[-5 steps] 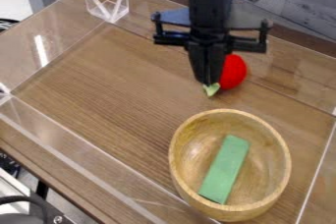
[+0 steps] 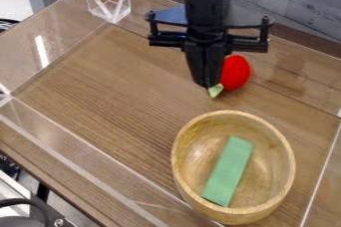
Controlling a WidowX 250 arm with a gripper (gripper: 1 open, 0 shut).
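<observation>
My black gripper (image 2: 206, 77) points down over the middle of the wooden table, shut, with nothing visible between its fingers. Just behind its tip, to the right, a red object (image 2: 234, 70) with a pale green end lies on the table, partly hidden by the gripper. A tan round bowl (image 2: 188, 161) at the front right holds a green block (image 2: 229, 169).
A clear plastic item (image 2: 110, 6) stands at the back left. The left and middle of the table (image 2: 94, 102) are otherwise bare. A grey wall runs along the back right, and a black cable lies at the front left corner.
The arm has shifted very slightly upward and left in the view. The objects on the table have not moved.
</observation>
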